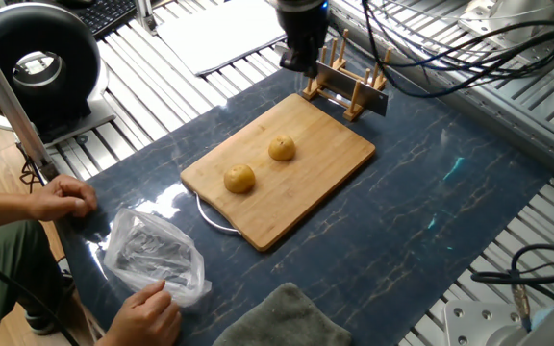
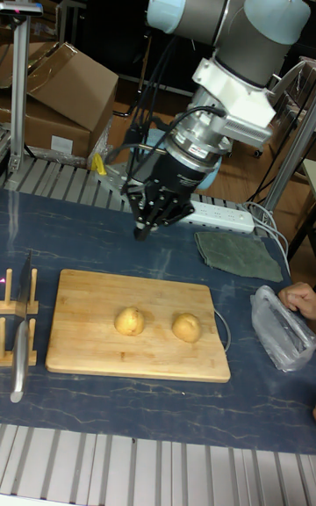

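Two yellow-brown potato-like pieces, a left one (image 1: 239,178) and a right one (image 1: 282,147), rest apart on a wooden cutting board (image 1: 325,144). A knife (image 1: 365,93) stands in a wooden peg rack (image 1: 355,111) beyond the board's far end; in exterior view 3 the knife (image 2: 23,347) is at the left edge. My black gripper (image 2: 161,225) hangs in the air behind the board there, touching neither board nor pieces. In exterior view 1 the gripper (image 1: 299,67) appears beside the rack, at the top. Its fingers are dark and small, so their opening is unclear.
A person's hand (image 1: 145,317) is close to a clear plastic bag (image 1: 157,255), and the other hand (image 1: 64,198) rests at the table edge. A grey-green cloth (image 1: 285,322) lies at the front. Bare dark tabletop (image 1: 421,192) extends right of the board.
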